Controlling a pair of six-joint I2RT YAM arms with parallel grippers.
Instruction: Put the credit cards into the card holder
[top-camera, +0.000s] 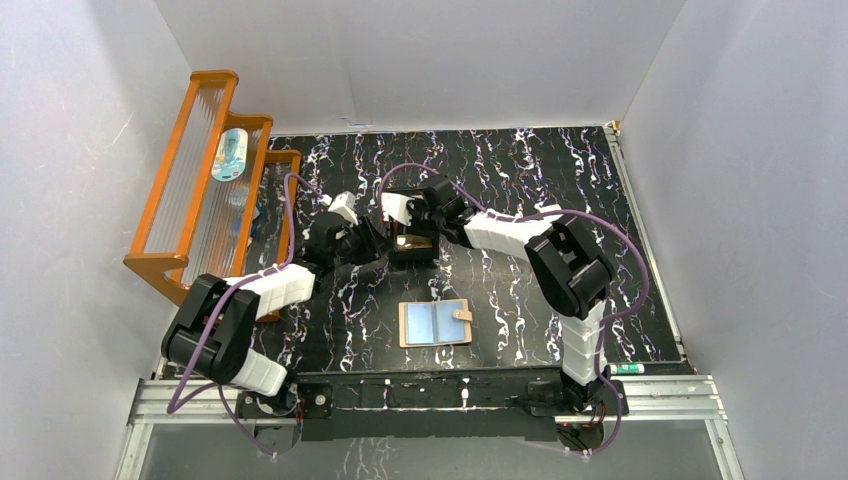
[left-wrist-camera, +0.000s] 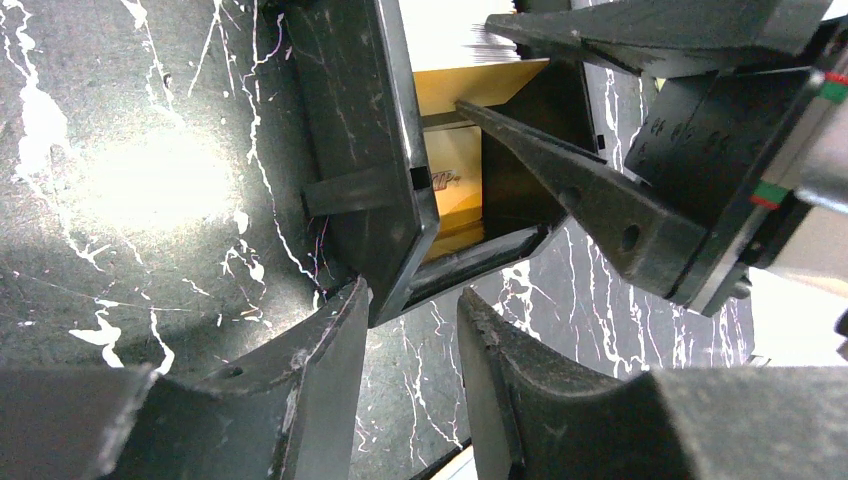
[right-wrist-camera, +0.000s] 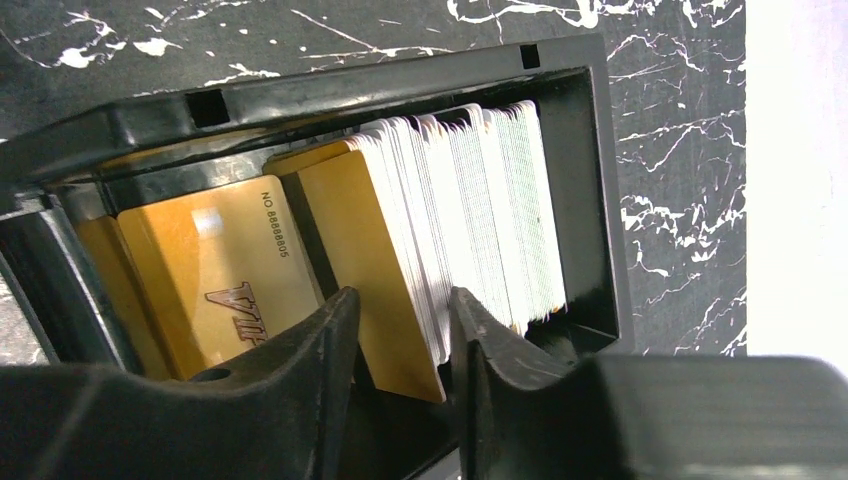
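Note:
A black box (top-camera: 414, 253) (right-wrist-camera: 601, 180) holds gold and white cards (right-wrist-camera: 500, 210) in an upright stack, beside flatter gold cards (right-wrist-camera: 220, 270). My right gripper is over the box, its fingertips part open at the stack's front gold card; whether it grips any is unclear. My left gripper (top-camera: 378, 243) is just left of the box, part open, with nothing seen between its fingers. An open card holder (top-camera: 420, 322) with blue pages lies on the table in front of the box.
A wooden rack (top-camera: 180, 250) stands along the left side, a blue-white package (top-camera: 229, 152) on it. The marble table (top-camera: 540, 170) is clear at the back right and around the holder. A small green tube (top-camera: 627, 368) lies at the front right edge.

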